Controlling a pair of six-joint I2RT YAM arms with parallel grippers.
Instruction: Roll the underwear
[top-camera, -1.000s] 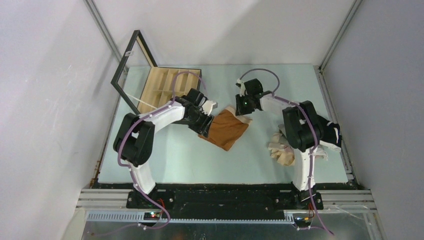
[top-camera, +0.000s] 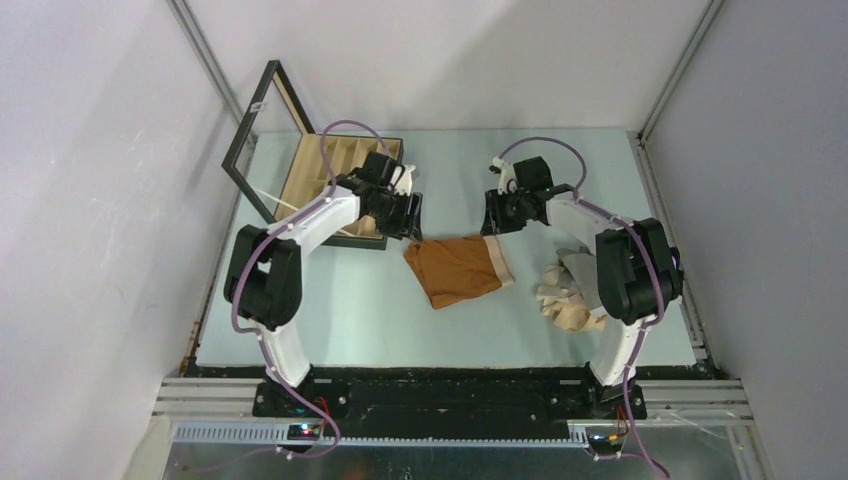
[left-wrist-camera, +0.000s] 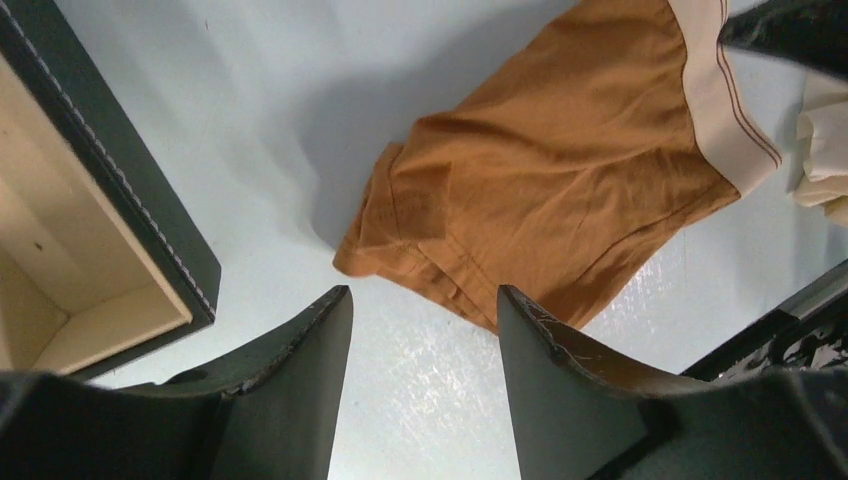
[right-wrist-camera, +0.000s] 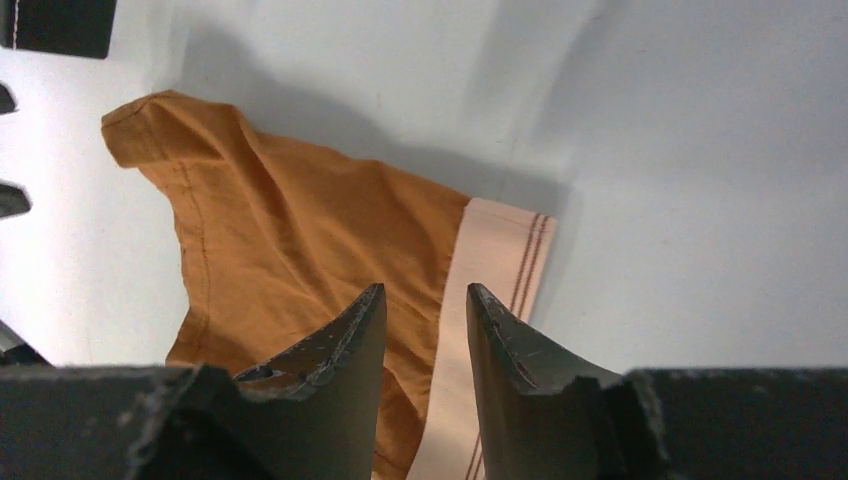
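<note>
The brown underwear (top-camera: 450, 268) lies loosely folded on the pale table, its beige waistband (right-wrist-camera: 492, 280) on the right and a bunched fold at its left end. My left gripper is open above the left end, nothing between its fingers. Above the waistband hangs my right gripper, its fingertips apart with nothing between them.
A divided wooden box (top-camera: 315, 175) with a raised lid frame (top-camera: 240, 140) stands at the back left, beside the left arm. A pile of beige and grey cloths (top-camera: 575, 305) lies to the right. The front middle of the table (top-camera: 430, 340) is clear.
The underwear has turned, its waistband dropping toward the right. My left gripper has risen away toward the back. The right arm moved to the right.
</note>
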